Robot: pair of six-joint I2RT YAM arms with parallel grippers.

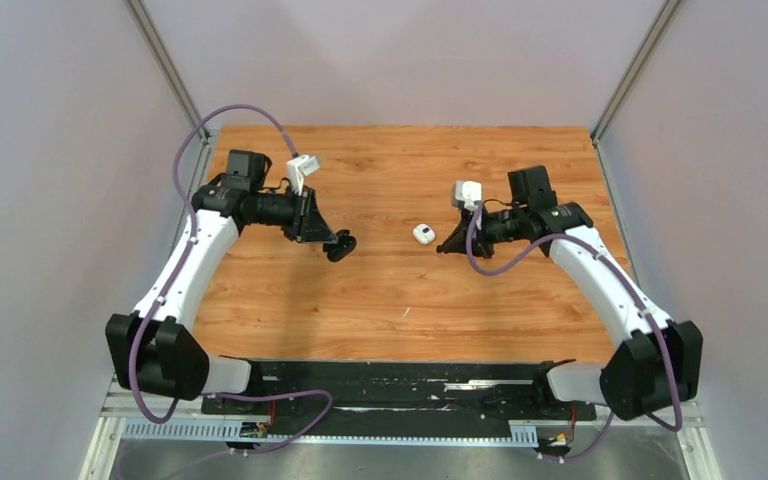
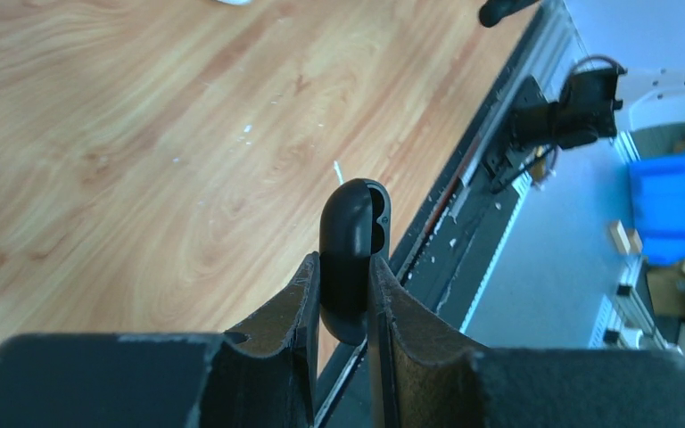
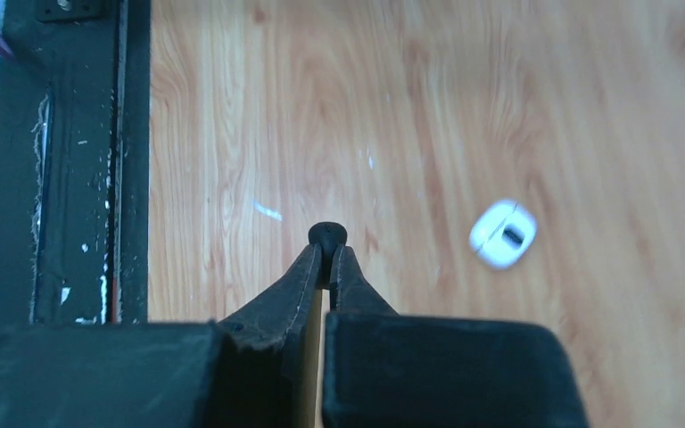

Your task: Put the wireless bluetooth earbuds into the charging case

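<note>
My left gripper is shut on a black charging case (image 2: 346,250), held above the left half of the table; in the top view the case (image 1: 341,246) looks open. My right gripper holds a small black earbud (image 3: 327,234) at its fingertips, right of centre and pointing toward the left. A white two-part object (image 3: 502,233), perhaps the other device's case or earbuds, lies on the table between the two grippers.
The wooden table (image 1: 390,310) is otherwise largely clear, with a small white mark near the front. A dark rail (image 1: 410,375) runs along its front edge, and pale walls stand on both sides.
</note>
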